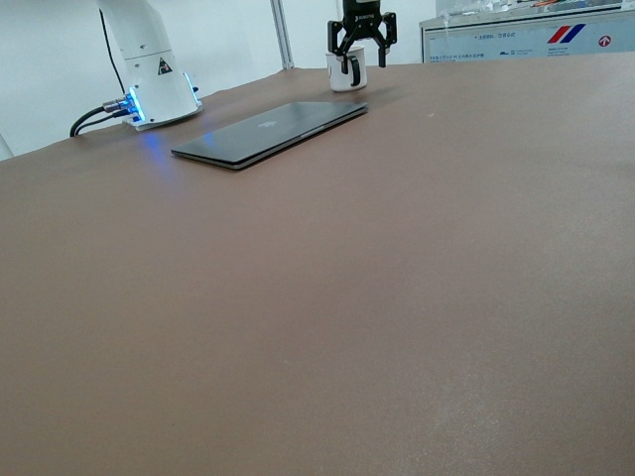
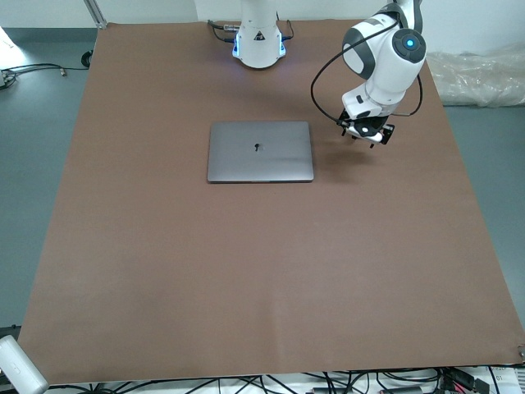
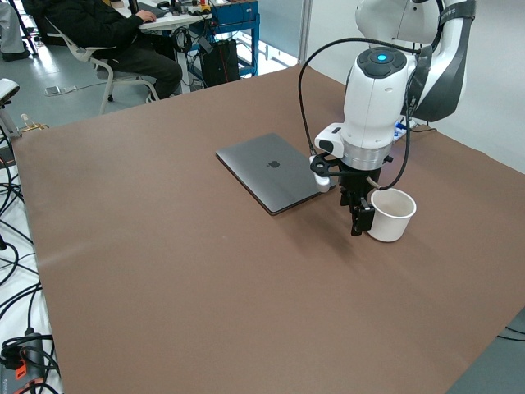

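My black gripper [image 1: 361,50] is at the right of a closed silver laptop [image 2: 260,152], by a white mug [image 3: 391,217]. In the top view its fingers stand apart over the mug [image 1: 337,77], which has a dark handle; whether anything is between them is unclear. In the left view the gripper [image 2: 367,131] hides the mug.
A white robot base with cables [image 2: 259,46] stands at the back of the brown table [image 2: 271,271]. The table's front is clear. Cables and equipment lie beyond the edges.
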